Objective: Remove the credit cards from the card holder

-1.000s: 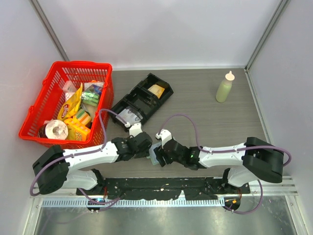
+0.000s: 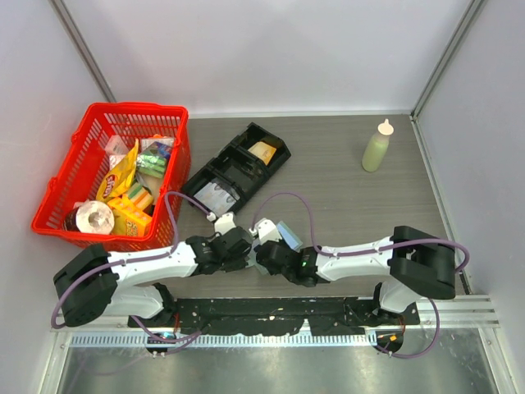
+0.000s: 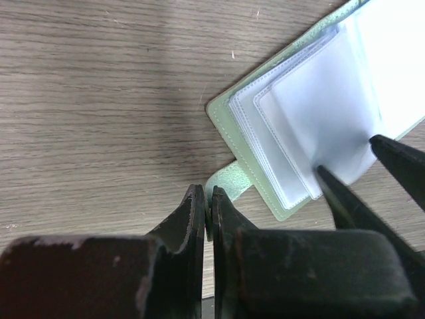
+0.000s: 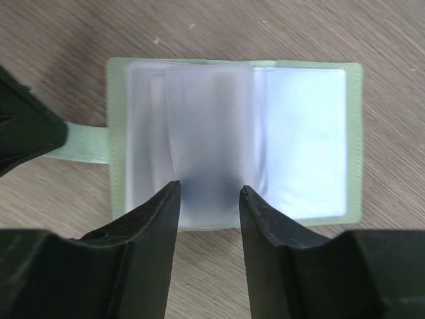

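Observation:
The card holder [image 4: 354,146] lies open on the table, with pale green stitched edges and whitish, semi-clear sleeves [image 3: 325,100]. Out from its left side runs a narrow green strap [image 3: 229,179], and my left gripper is shut on the strap's end. Over the sleeves, my right gripper points down with a gap between its fingertips. A loose sleeve edge shows near its left finger [image 4: 158,219]; whether the fingertips touch it I cannot tell. No separate credit card can be made out. From above, my wrists cover much of the holder.
Behind the arms stands a black compartment tray [image 2: 239,168]. The red basket [image 2: 57,185] full of goods is at the left, and a green squeeze bottle [image 2: 376,149] stands far right. Bare table lies between tray and bottle.
The right gripper has shifted left over the card holder, and the holder's right part now shows beyond it. The left arm has stayed nearly still.

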